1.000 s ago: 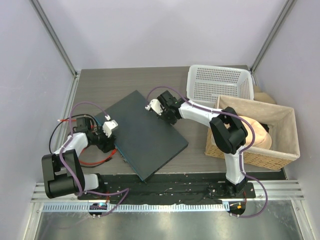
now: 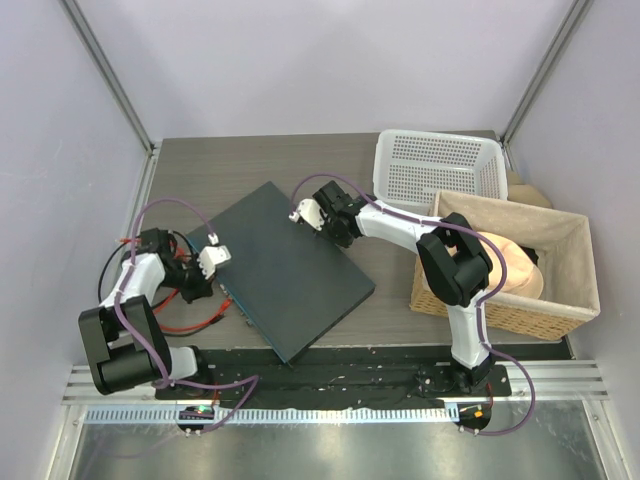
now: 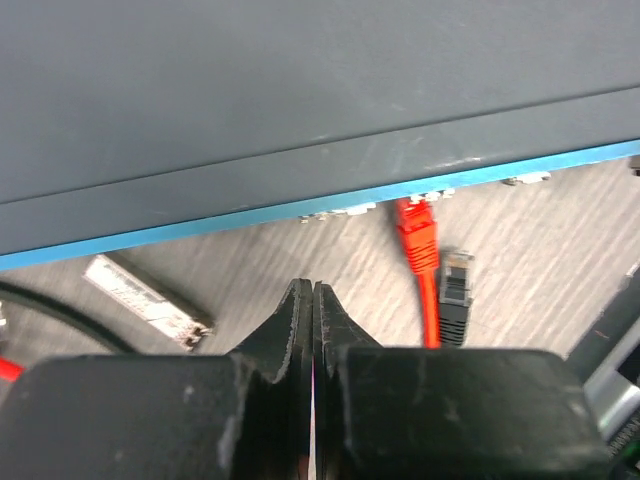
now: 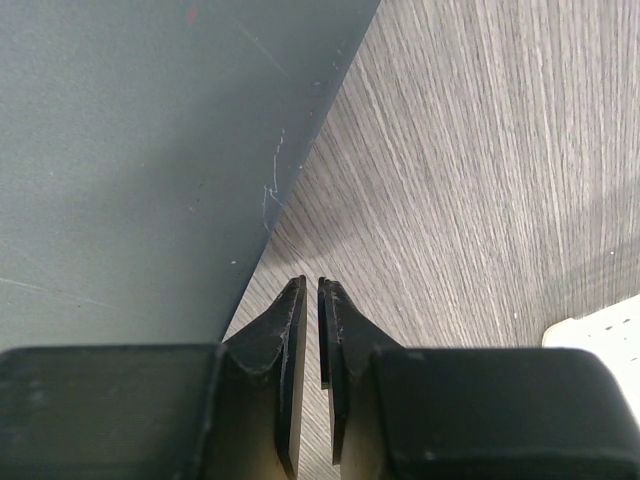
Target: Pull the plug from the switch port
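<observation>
The dark switch point(image 2: 287, 290) lies tilted on the table, its blue port edge toward the lower left. In the left wrist view a red plug point(image 3: 418, 235) is at that edge, with a loose black plug point(image 3: 455, 300) beside it and a silver module point(image 3: 145, 300) to the left. My left gripper, shut with nothing visible between its fingertips, hovers short of the ports. My right gripper is over the switch's far edge and bare wood, fingertips slightly apart, holding nothing.
A white plastic basket point(image 2: 441, 140) stands at the back right, with a woven box point(image 2: 563, 306) holding a beige item in front of it. Red and black cables lie around the left arm. Bare table lies behind the switch.
My left gripper has moved left, away from the switch's port edge. My right arm shows little or no change.
</observation>
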